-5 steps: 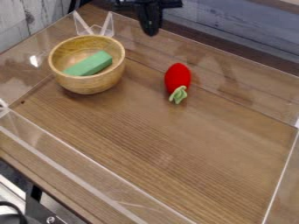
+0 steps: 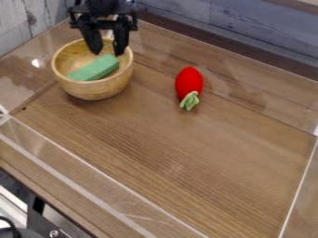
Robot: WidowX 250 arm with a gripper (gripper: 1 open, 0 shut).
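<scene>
My gripper is open above a wooden bowl at the upper left, its dark fingers pointing down near the bowl's back part. A green oblong block lies inside the bowl, just below the fingers; whether they touch it I cannot tell. A red vegetable-like object with a pale green tip lies on the table to the right of the bowl.
The wooden table is otherwise clear across the front and right. Blue-grey walls border it at the back, and white edging runs along its sides.
The gripper has moved left and down, from high at the back middle to over the bowl. The bowl, green block and red object look unmoved.
</scene>
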